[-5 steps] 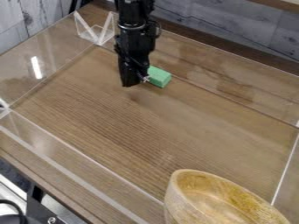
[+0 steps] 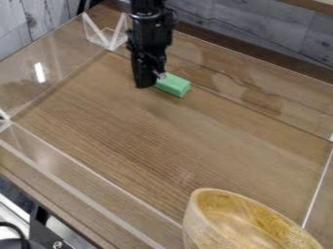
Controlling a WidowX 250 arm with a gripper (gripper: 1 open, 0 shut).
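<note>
My black gripper (image 2: pixel 154 76) reaches down from the top at the back of the wooden table. A small green block (image 2: pixel 172 85) lies just to the right of its fingertips, partly behind them. I cannot tell whether the fingers are open, shut or touching the block.
A pale yellow bowl (image 2: pixel 240 219) sits at the front right. A clear plastic object (image 2: pixel 104 30) is at the back left. The middle and front left of the wooden surface (image 2: pixel 117 156) are clear. A raised clear plastic edge runs along the back right.
The gripper has moved slightly, and the green block still sits in the same place, with more of its top showing.
</note>
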